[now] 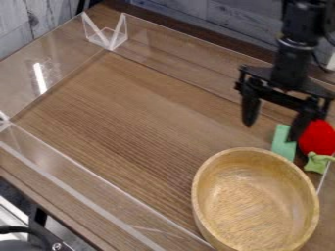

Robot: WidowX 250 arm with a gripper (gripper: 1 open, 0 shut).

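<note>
My dark gripper [275,104] hangs at the upper right, its fingers open and pointing down with nothing seen between them, just above a red object [314,135] and a green block [284,142]. The red object is partly behind the gripper's right finger.
A large tan bowl [256,201] fills the lower right. The wooden tabletop [118,118] is clear across the middle and left. A white wire-like holder [105,29] stands at the upper left.
</note>
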